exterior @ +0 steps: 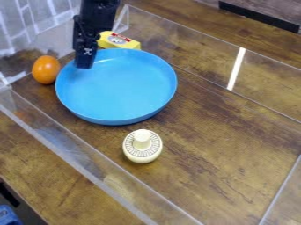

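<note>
My black gripper [84,51] hangs at the top left, over the back-left rim of a blue plate [115,88], open, with nothing seen between its fingers. An orange egg-shaped object [46,70] stands just left of the plate. A yellow box [121,41] lies behind the plate, to the right of my gripper, partly hidden by it. A round cream object with a knob on top [143,150] stands in front of the plate.
The wooden table [217,141] is clear to the right of the plate, with a white strip [235,68] on it. Clear panels run along the left side and lower left.
</note>
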